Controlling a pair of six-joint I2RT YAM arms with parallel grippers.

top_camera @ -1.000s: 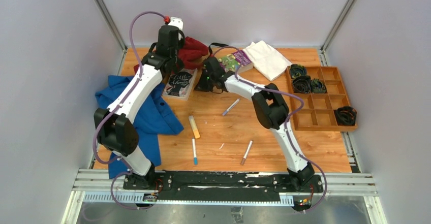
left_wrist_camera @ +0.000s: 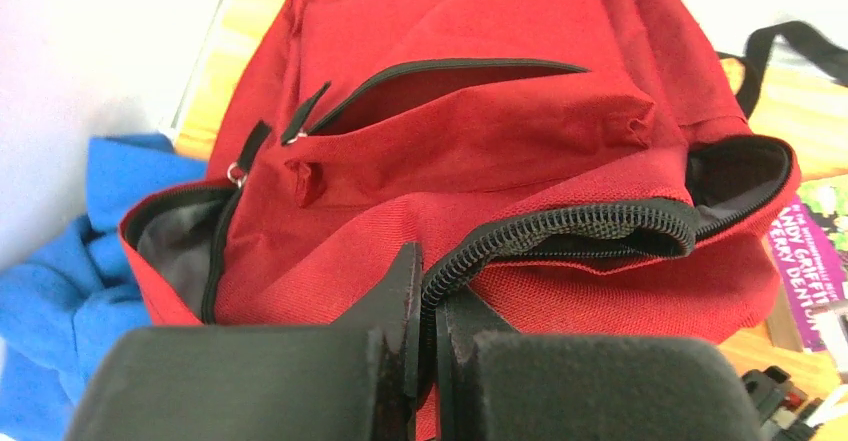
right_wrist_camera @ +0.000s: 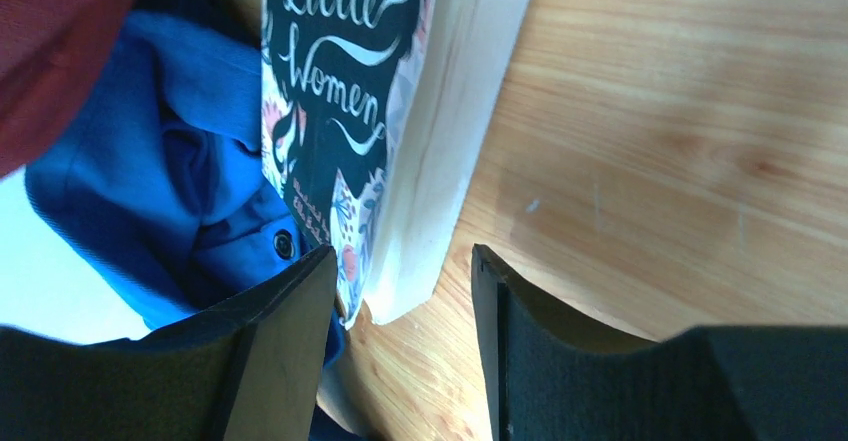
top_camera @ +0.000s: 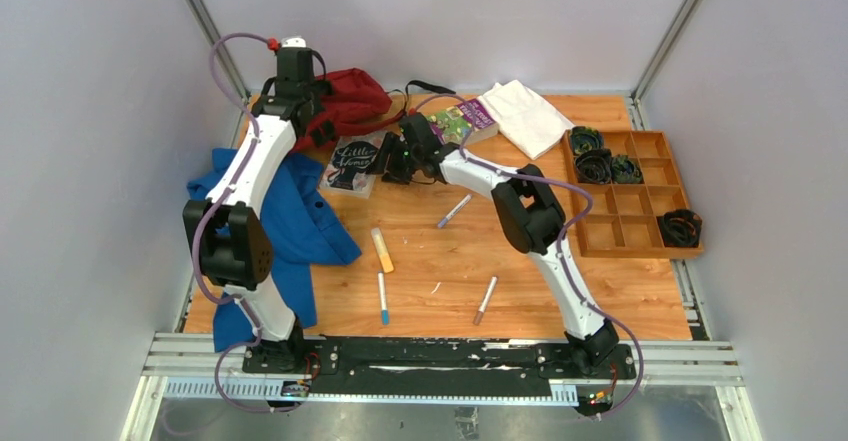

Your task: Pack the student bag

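A red backpack (top_camera: 355, 101) lies at the back left; in the left wrist view my left gripper is shut on the dark zipper edge of its opening (left_wrist_camera: 560, 221). The Little Women book (top_camera: 350, 166) (right_wrist_camera: 335, 111) lies on the wood in front of the bag, beside blue clothing (top_camera: 310, 221). My right gripper stands open at the book's right edge, its fingers either side of that end. A purple-and-green book (top_camera: 470, 121) lies behind the right arm. Several markers (top_camera: 383, 299) and a yellow glue-like stick (top_camera: 382, 249) lie on the table.
A folded white cloth (top_camera: 525, 116) is at the back right. A wooden compartment tray (top_camera: 635, 221) with dark rolled items stands on the right. The front middle of the table is mostly clear apart from the markers. White walls enclose the workspace.
My left gripper, at the backpack, has moved left over the last second, with some of the red fabric shifting. The right arm has barely moved.
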